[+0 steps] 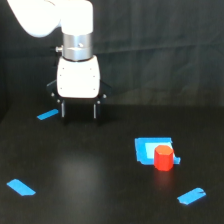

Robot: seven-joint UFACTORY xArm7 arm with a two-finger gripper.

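My gripper (80, 110) is at the upper left of the camera view, under the white arm. Its two dark fingers point down and stand wide apart, with nothing seen between them. A red cylinder (163, 158) stands upright at the right on the black table. It is at the front edge of a blue square patch with a white middle (152, 149) and hides part of it. A clear stretch of table separates the gripper from the cylinder.
Blue strips lie flat on the table: one (48, 114) near the gripper, one (20, 187) at the front left and one (191, 196) at the front right. A dark curtain (160, 50) hangs behind. The table's middle is bare.
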